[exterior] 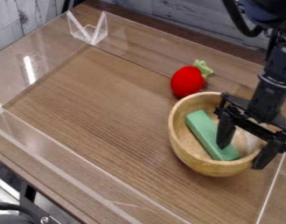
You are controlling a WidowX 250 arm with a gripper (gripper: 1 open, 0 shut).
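My black gripper reaches down from the right edge over a yellow-tan bowl, its fingers spread open inside or over the bowl's right part. A green block lies tilted in the bowl, left of the fingers; I cannot tell whether they touch it. The gripper and arm hide part of the bowl's right side.
A red object with a green top lies behind the bowl. A white wire or plastic item stands at the back left. The wooden table is clear on the left.
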